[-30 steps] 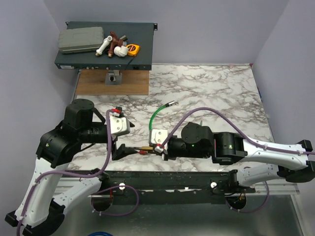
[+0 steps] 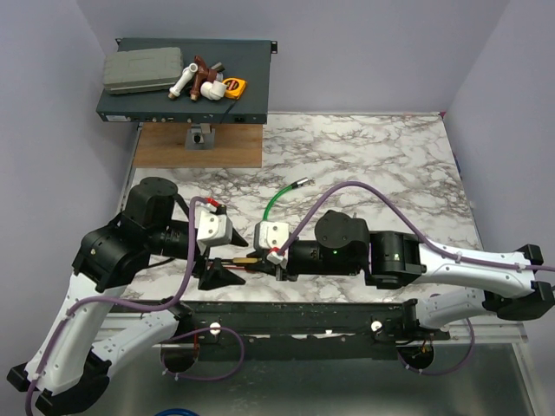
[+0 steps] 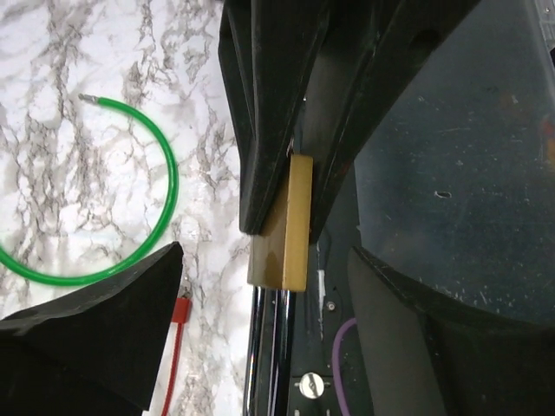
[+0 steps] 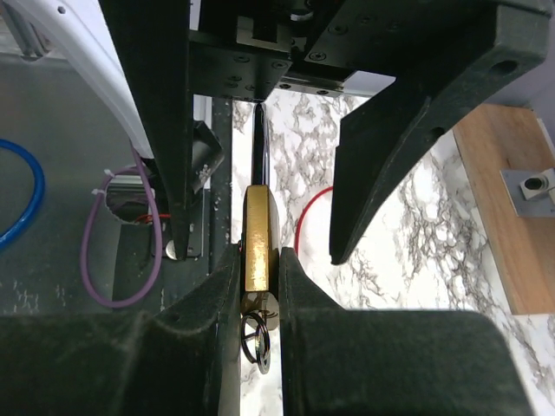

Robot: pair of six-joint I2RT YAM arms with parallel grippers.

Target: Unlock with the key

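A brass-coloured padlock or key body [image 4: 257,238] with a long dark shank is held between the fingertips of my right gripper, a small ring hanging below it. In the left wrist view its gold edge [image 3: 297,225] sits between the right fingers. My left gripper stands open around it, fingers apart on either side and not touching it. In the top view the two grippers [image 2: 227,260] meet at the left-centre, above the counter's front.
A wooden board with a metal fixture [image 4: 531,186] lies at the back left under a shelf [image 2: 130,107] carrying tools. A green hose [image 2: 279,195] and red cable [image 4: 308,208] lie on the marble top. The right part of the counter is clear.
My left gripper's fingers are closer together than about a second ago. My right gripper, with the brass item, has shifted slightly left and up in the top view.
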